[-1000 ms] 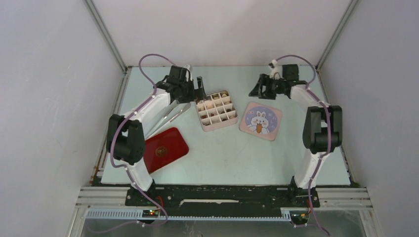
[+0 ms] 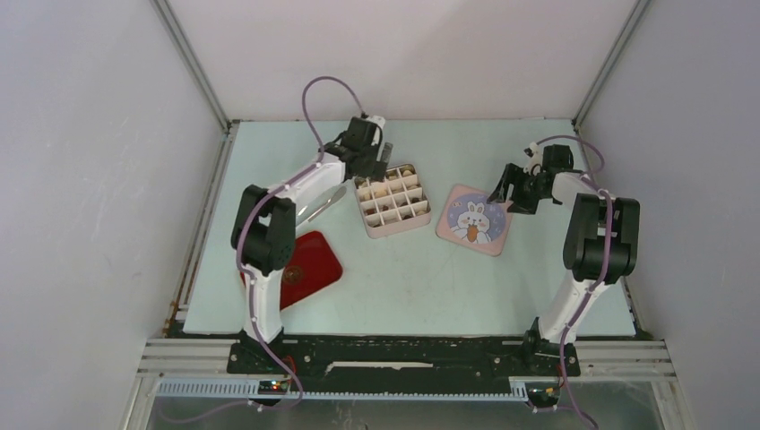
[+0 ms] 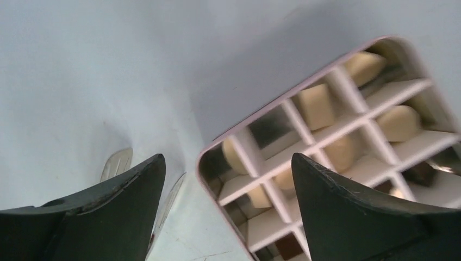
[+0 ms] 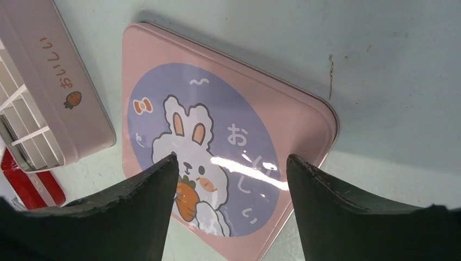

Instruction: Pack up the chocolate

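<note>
A pink compartment box [image 2: 399, 226] stands mid-table, holding pale and dark chocolates in its cells. My left gripper is open above its back-left corner, with nothing between its fingers. To the right of the box lies a pink lid [image 2: 484, 246] with a rabbit picture, flat on the table. My right gripper is parted over the lid's right side, its fingertips low near the surface with the lid showing between them; whether they touch it is unclear.
A red tray [image 2: 312, 260] lies at the left front, partly under my left arm. Long metal utensils [image 2: 324, 204] lie left of the box. The front middle and back middle of the table are clear.
My left gripper has moved rightward and toward the back over the box.
</note>
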